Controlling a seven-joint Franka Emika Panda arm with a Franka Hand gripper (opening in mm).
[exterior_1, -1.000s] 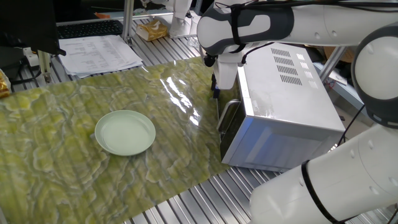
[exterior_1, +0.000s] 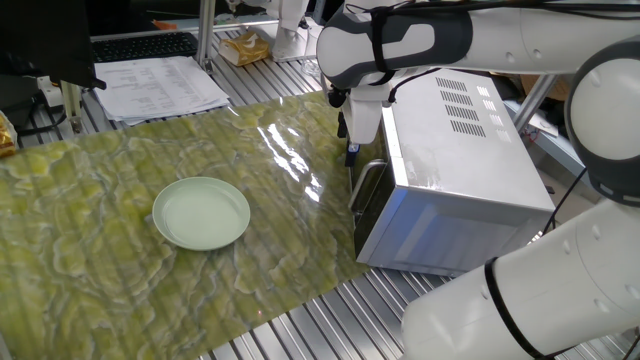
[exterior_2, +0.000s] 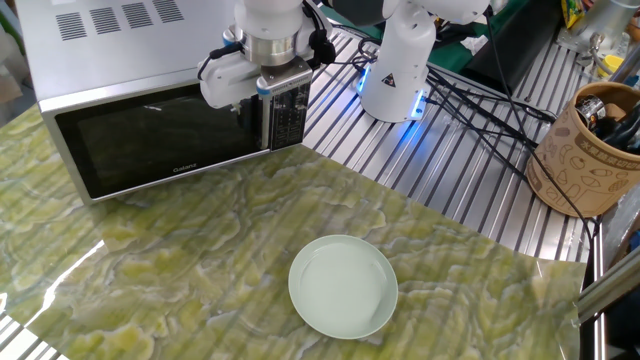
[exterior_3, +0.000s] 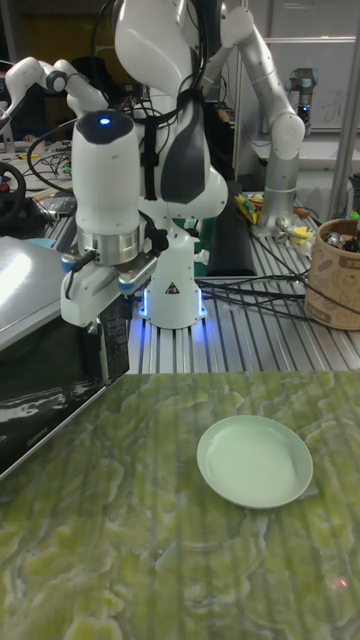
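A silver microwave (exterior_1: 465, 165) with a dark glass door (exterior_2: 150, 135) stands on the table, its door shut. My gripper (exterior_1: 351, 154) points down in front of the door, near the upper end of the metal handle (exterior_1: 368, 186) in the first exterior view. Little of its fingers shows there; whether they touch the handle, and how far apart they stand, cannot be made out. In the second and third exterior views the hand's body covers most of the fingers. A pale green plate (exterior_2: 343, 287) lies empty on the marbled green mat (exterior_1: 100, 270), well clear of the gripper.
A tan bucket (exterior_2: 575, 160) filled with various items stands beside black cables. Papers (exterior_1: 160, 88) and a keyboard (exterior_1: 145, 46) lie past the mat's far edge. Much of the mat around the plate and before the microwave door is bare.
The visible dark fingertip has shifted slightly toward the handle since one second ago. Between about a second ago and now little visibly differs. Arm, microwave and plate look unmoved.
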